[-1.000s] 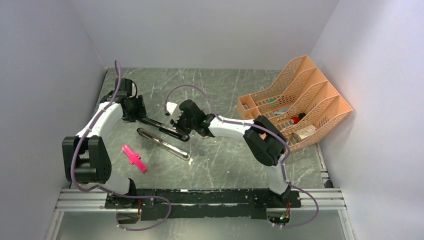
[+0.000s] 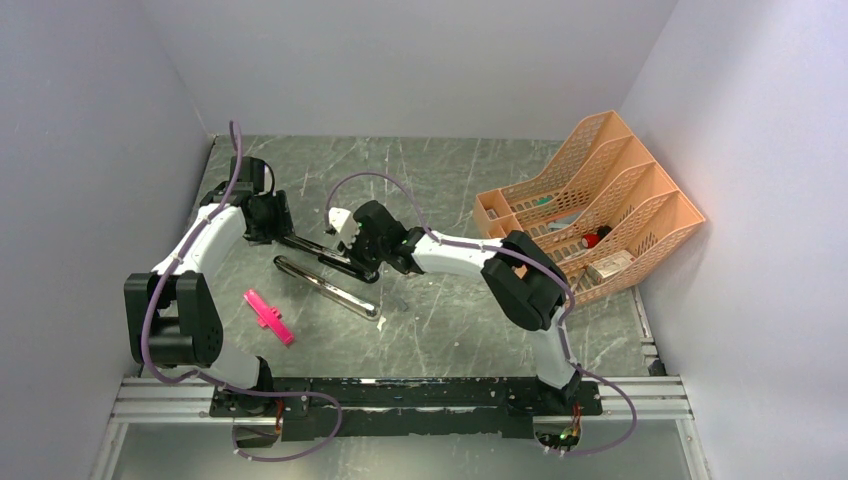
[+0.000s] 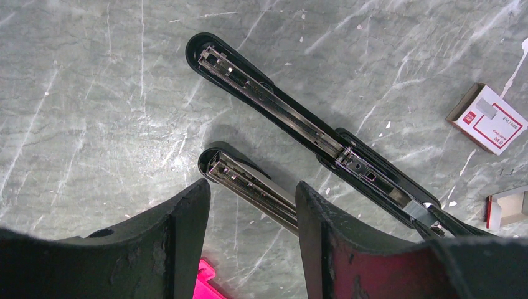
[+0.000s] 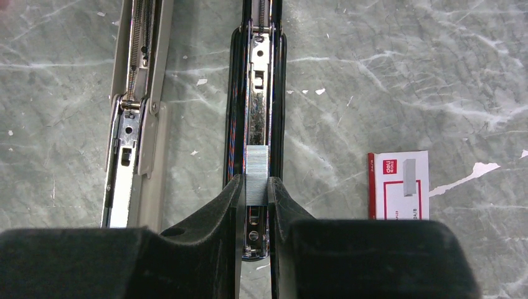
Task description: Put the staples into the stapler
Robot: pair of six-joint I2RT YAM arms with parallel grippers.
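A black stapler (image 4: 255, 99), opened out flat, lies on the table with a silver strip of staples (image 4: 257, 168) in its channel. My right gripper has its parted fingertips on either side of that strip, close to its edges; whether they press on it I cannot tell. At the other end of the black stapler in the top view is my left gripper (image 2: 276, 238). In the left wrist view its fingers (image 3: 190, 218) stand wide apart, with part of a second, pale grey stapler (image 3: 258, 193) visible beyond the gap.
A small white-and-red staple box (image 4: 398, 187) lies right of the black stapler, with an open box piece (image 3: 512, 207) near it. The pink tool (image 2: 268, 317) lies front left. An orange divided basket (image 2: 600, 200) fills the right side. Mid-table front is clear.
My right gripper has shifted very slightly to the left along the black stapler. The left arm and both staplers look unmoved.
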